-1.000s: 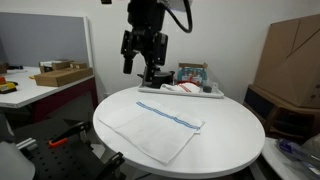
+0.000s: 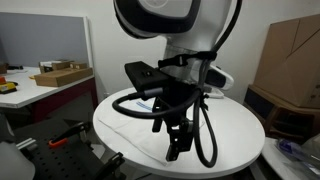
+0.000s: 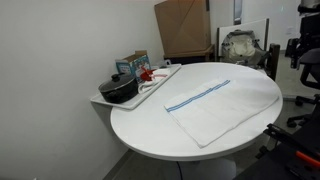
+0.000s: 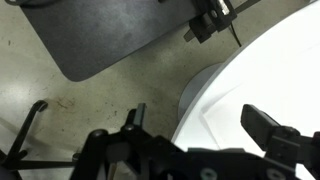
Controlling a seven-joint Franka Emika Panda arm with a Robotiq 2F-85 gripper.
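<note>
A white cloth with a blue stripe (image 3: 220, 115) lies spread flat on the round white table (image 3: 150, 130). In exterior view 1 my gripper (image 2: 164, 140) points down from well above the table's rim, and the arm hides much of the cloth. Its fingers are apart, with nothing visible between them. The wrist view shows the open gripper over the table's rim, a corner of the white cloth (image 4: 226, 112) lying between the two fingers' lines of reach. No fingertip touches the cloth.
At the table's far side, a white tray (image 3: 155, 88) bears a black lidded pot (image 3: 119, 88), a red-and-white item and a box (image 3: 118, 68). Cardboard boxes (image 3: 182, 25) stand behind. The table's right part (image 2: 238, 125) is bare.
My gripper has come down and toward the camera, from above the table to above its rim, still well clear of the cloth. The fingers stay apart, and the arm now covers more of the cloth and the tray.
</note>
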